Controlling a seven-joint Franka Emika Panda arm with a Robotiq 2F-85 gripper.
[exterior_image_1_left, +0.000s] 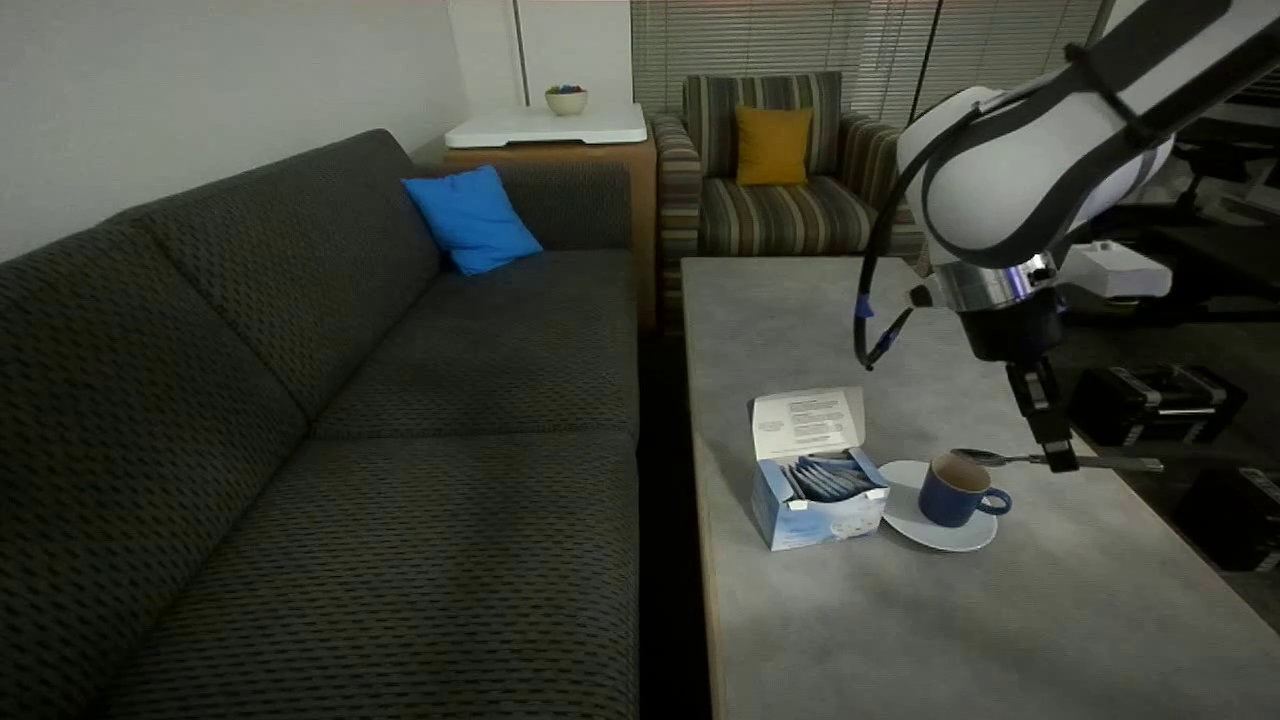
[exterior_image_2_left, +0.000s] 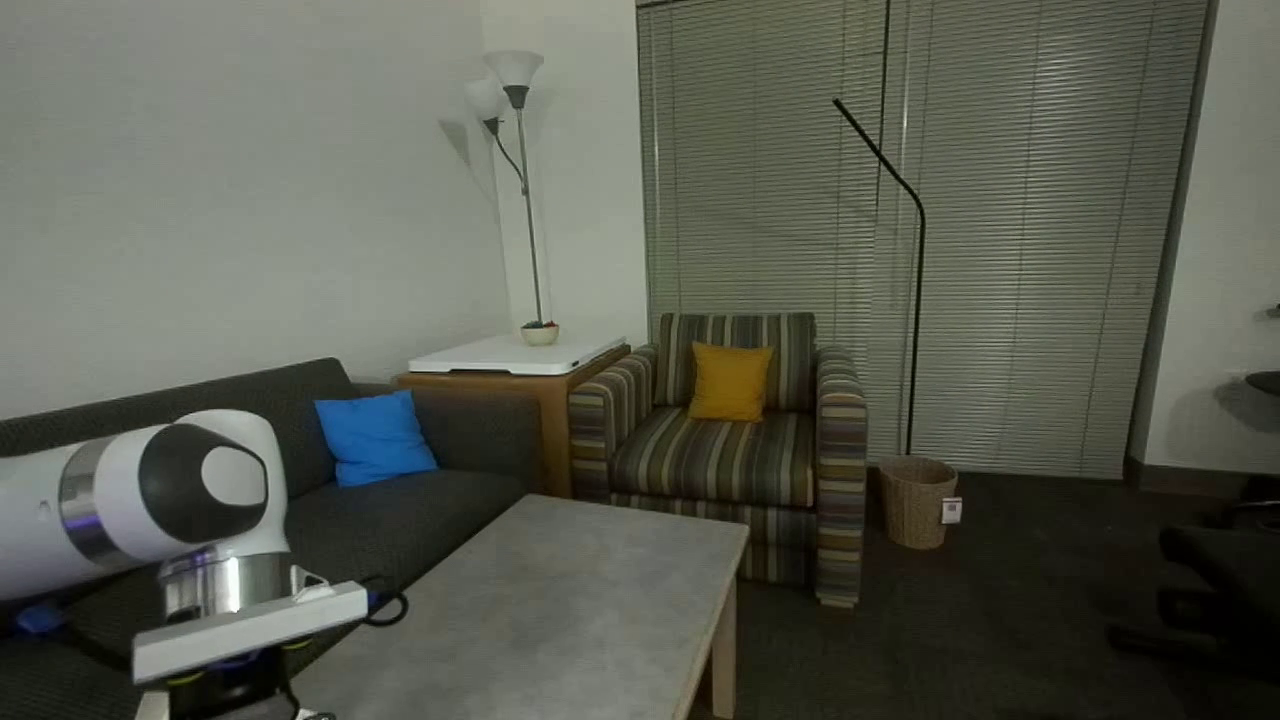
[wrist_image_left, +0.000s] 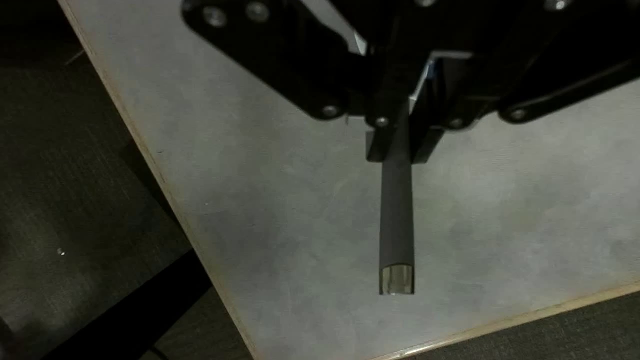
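My gripper (exterior_image_1_left: 1060, 462) is shut on the handle of a spoon (exterior_image_1_left: 1116, 463), held above the table. In exterior view 1 the spoon lies nearly level, its bowl pointing left behind the cup's rim and its handle reaching right. Seen from the wrist, the spoon's grey handle (wrist_image_left: 397, 210) runs between the fingers and ends in a shiny tip; its bowl is out of sight there. A blue cup (exterior_image_1_left: 948, 498) stands upright on a white saucer (exterior_image_1_left: 948, 535), left of and nearer the camera than my gripper.
An open box of sachets (exterior_image_1_left: 819, 510) stands on the grey table (exterior_image_1_left: 960, 636), left of the saucer. The table's front and far parts are clear. A dark sofa (exterior_image_1_left: 480, 540) is on the left, and black cases (exterior_image_1_left: 1158, 402) lie on the floor at right.
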